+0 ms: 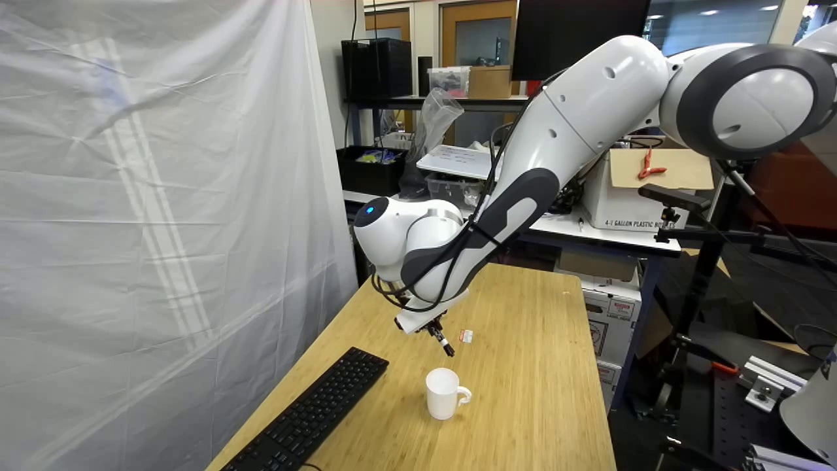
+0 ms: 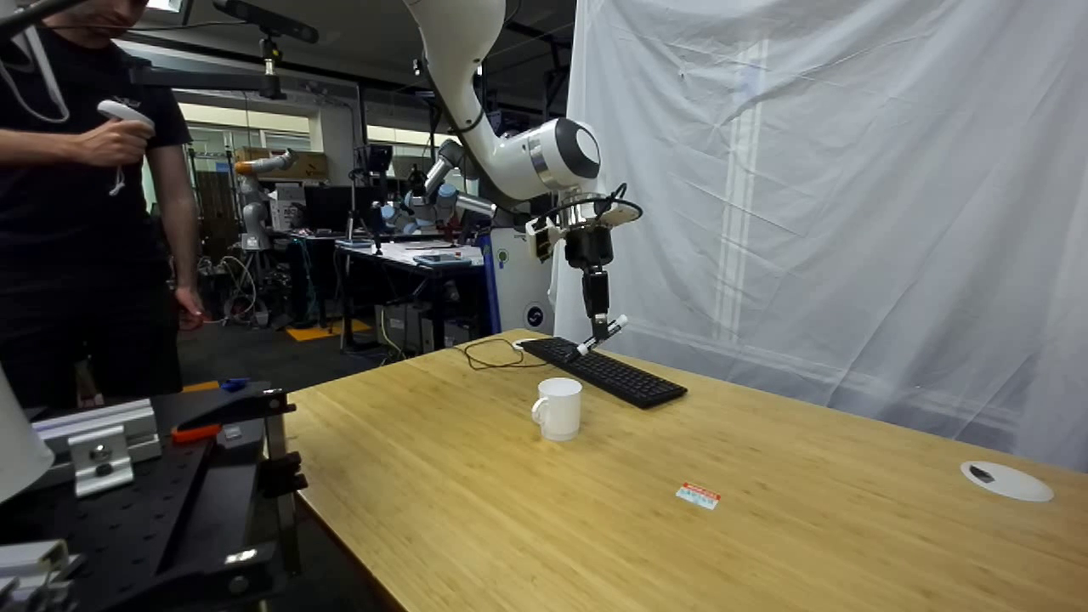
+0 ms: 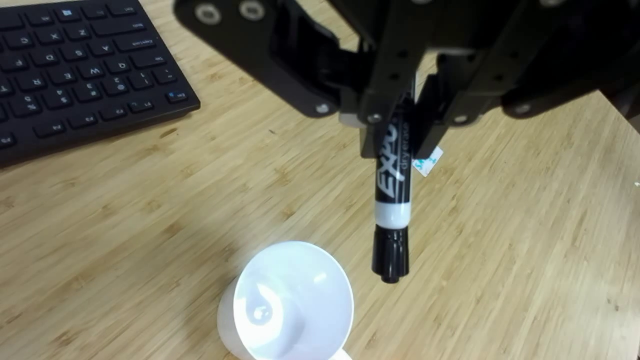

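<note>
A black-and-white Expo dry-erase marker [image 3: 393, 180] is clamped between the fingers of my gripper, its black cap pointing out past the fingertips. In exterior view 2 the marker [image 2: 602, 337] hangs tilted in the air beneath my gripper [image 2: 599, 328], apart from the table. A white mug [image 3: 294, 303] stands upright on the wooden table; the wrist view looks into it and shows no object inside. The marker's cap is beside the mug's rim in that view, not over its opening. In exterior view 1 the mug [image 1: 443, 394] is nearer the camera than the marker [image 1: 445, 345].
A black keyboard [image 2: 612, 373] lies on the table near the curtain, its cable trailing off. A small red-and-white label [image 2: 699, 495] and a white disc [image 2: 1006, 481] lie flat on the table. The table [image 2: 490, 510] is otherwise mostly bare. A person [image 2: 92, 204] stands off to the side.
</note>
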